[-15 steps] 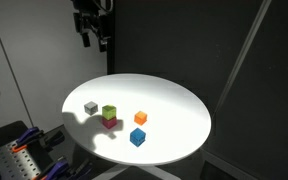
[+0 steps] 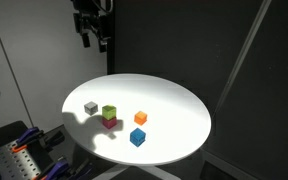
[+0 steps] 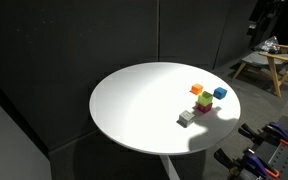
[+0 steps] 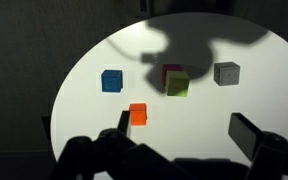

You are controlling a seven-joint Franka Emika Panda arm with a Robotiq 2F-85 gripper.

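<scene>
A lime green cube [image 2: 109,112] is stacked on a dark red cube [image 2: 110,123] on the white oval table [image 2: 174,100]. To one side of the stack lies a grey cube [image 2: 91,107]; the orange cube [image 2: 141,118] and the blue cube [image 2: 138,137] rest separately on the other side. From above, the wrist view shows the green cube [image 4: 177,86] partly covering the red cube [image 4: 170,72]. High over the table, well clear of every cube, my gripper stands open, its two fingers wide apart and nothing between them.
Much of the table's surface beyond the cubes is bare in exterior view 2 [image 3: 134,105]. A wooden chair [image 3: 269,68] stands off the table at the far right. Blue and black parts of the robot's base [image 2: 29,137] sit near the table's left edge.
</scene>
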